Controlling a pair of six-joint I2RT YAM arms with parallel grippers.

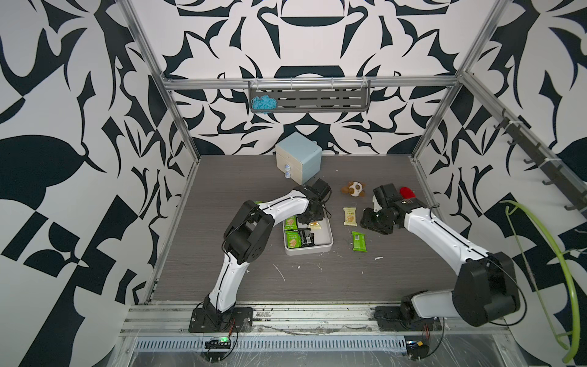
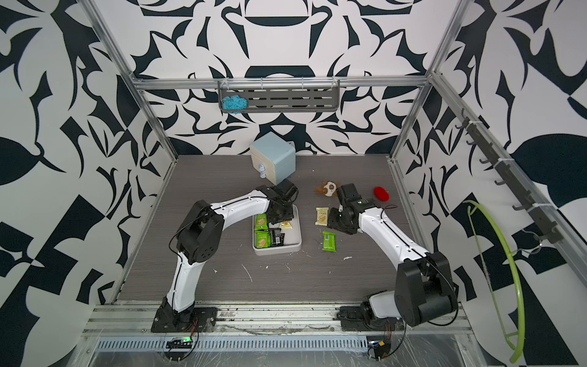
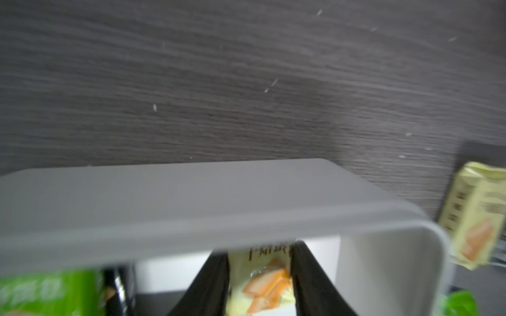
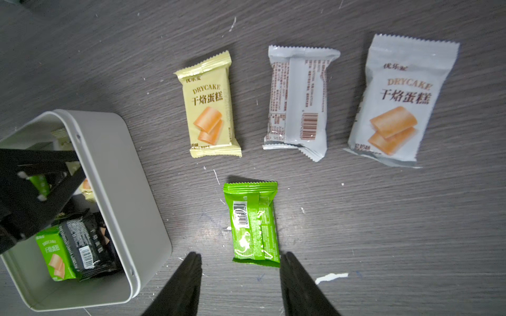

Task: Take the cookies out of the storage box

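The storage box [image 4: 105, 158] is a pale grey open tray, holding green cookie packs [image 1: 293, 239], black packs [image 4: 84, 245] and a yellow pack [image 3: 263, 284]. My left gripper reaches down into it, its fingers [image 3: 208, 287] apart on either side of that yellow pack; whether they touch it I cannot tell. Outside the box, a green pack [image 4: 253, 221], a yellow pack [image 4: 210, 108] and two whitish packs [image 4: 297, 100] lie on the table. My right gripper stands open above the table near the green pack, holding nothing.
A light-blue cabinet [image 1: 299, 157] stands behind the box. A brown and white toy [image 1: 354, 188] and a red item [image 2: 381, 194] lie at the back right. The table's front strip is clear apart from small scraps.
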